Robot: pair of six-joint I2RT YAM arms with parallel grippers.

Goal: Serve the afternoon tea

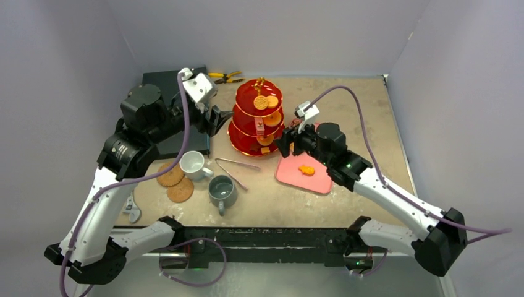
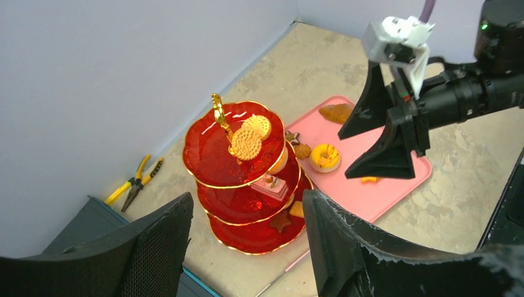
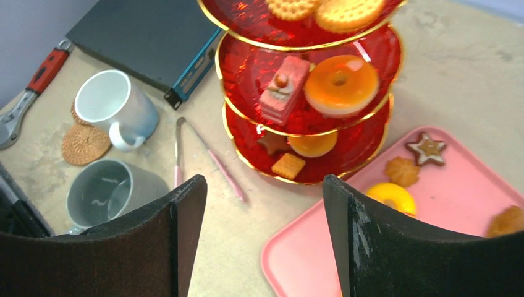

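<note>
A red, gold-rimmed three-tier stand (image 1: 247, 93) holds biscuits (image 3: 287, 7) on top, pink cake (image 3: 285, 86) and a donut (image 3: 340, 93) in the middle, small treats below. My left gripper (image 1: 221, 117) hangs open left of the stand, nothing between its fingers. My right gripper (image 1: 287, 139) stands open at the stand's right, also empty. Metal tongs (image 1: 238, 163) with pink tips lie on the table before the stand. A pink tray (image 1: 318, 182) at right holds donut, cookies and pastry. A white mug (image 1: 192, 162) and grey mug (image 1: 222, 193) stand at front left.
A black box (image 1: 170, 80) and yellow pliers (image 1: 225, 74) sit at the back left. Cork coasters (image 1: 179, 192) and a wrench (image 1: 133, 211) lie at left. The table's right side is otherwise clear.
</note>
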